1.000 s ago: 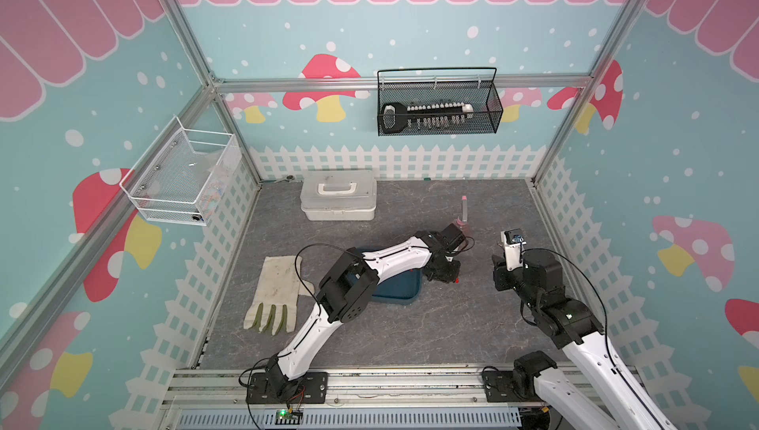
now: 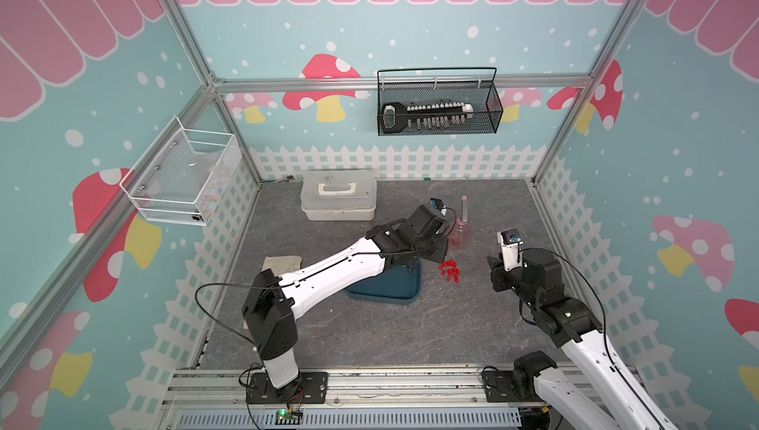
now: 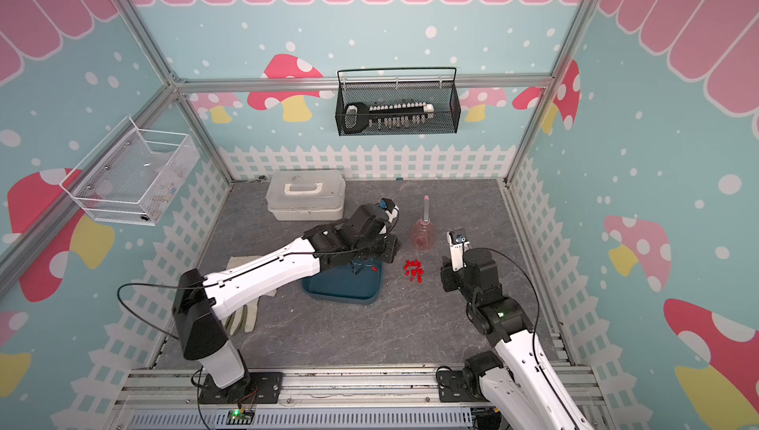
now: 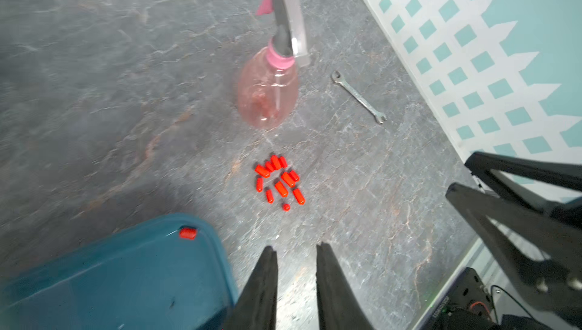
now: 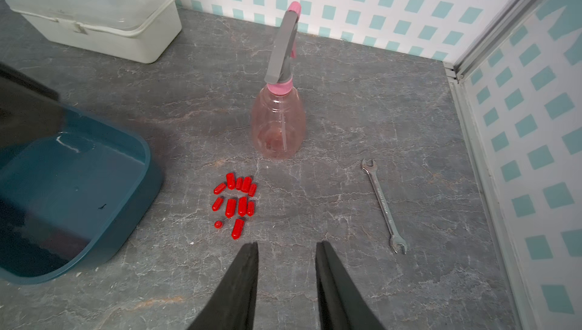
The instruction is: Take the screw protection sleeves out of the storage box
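The blue storage box sits on the table, with a red sleeve (image 4: 188, 233) in its corner in the left wrist view. Several red screw protection sleeves (image 5: 237, 228) lie grouped on the table right of it. My left gripper is raised over the box's right side, fingers apart, nothing seen between them. My right gripper stands open, empty, above the table's right part, facing the sleeves.
A pink spray bottle (image 5: 278, 123) stands behind the sleeves. A wrench (image 5: 384, 205) lies at the right. A lidded case (image 2: 338, 200) is at the back, a glove (image 3: 246, 311) at the left.
My left arm has risen and moved a little left, lifting away from the sleeves on the table, which now show in the top left view. The right gripper has shifted slightly left.
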